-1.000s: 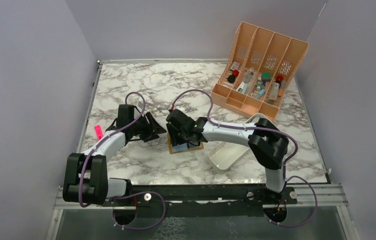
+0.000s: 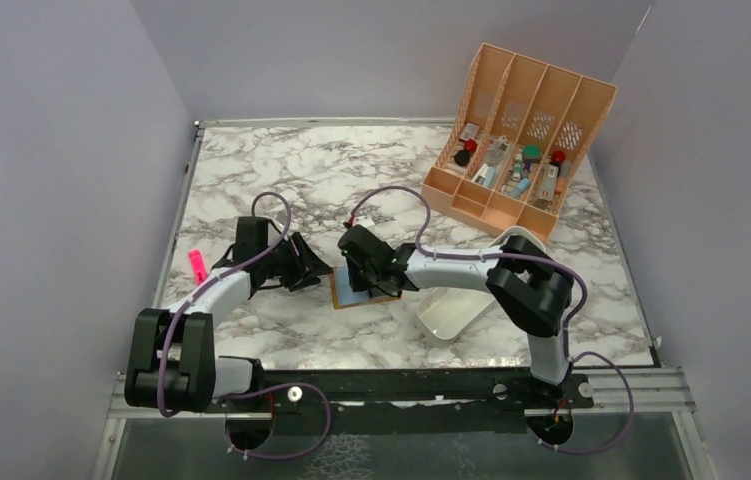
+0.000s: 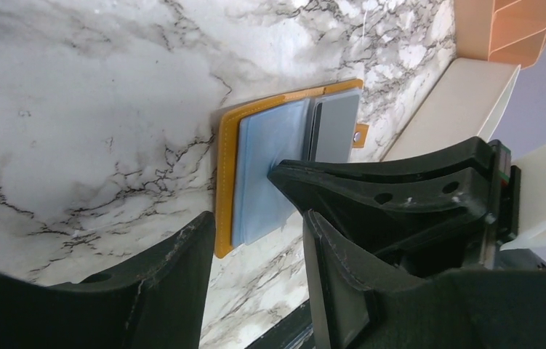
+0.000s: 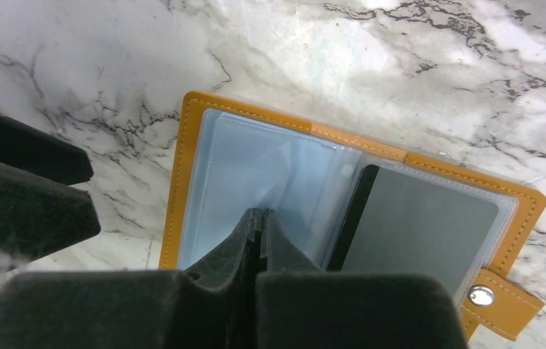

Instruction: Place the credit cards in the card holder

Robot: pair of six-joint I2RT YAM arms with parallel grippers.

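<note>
The card holder (image 4: 175, 174) lies spread on the marble table, with orange stitched edges and a snap tab at its right. Its left half carries a pale blue clear flap (image 4: 270, 156); on the right half is a grey panel (image 4: 422, 218) with a black strip. My right gripper is shut over the blue flap, its fingertips together with nothing between them and the flap outside them. To the left of the holder, my left gripper stands open and empty. No loose credit card can be made out.
A white tray (image 2: 451, 312) stands right of the holder, under the right arm. Behind it rises a tan compartment organizer (image 2: 486, 205) with small items. A pink object (image 2: 197, 266) lies at the far left. The back left of the table is clear.
My right gripper's fingers have come together over the blue flap. The fingers missed the card holder's flap and closed without getting any of it between them. In the top view the holder sits slightly further left than before. The left gripper has stayed open and shifted slightly.
</note>
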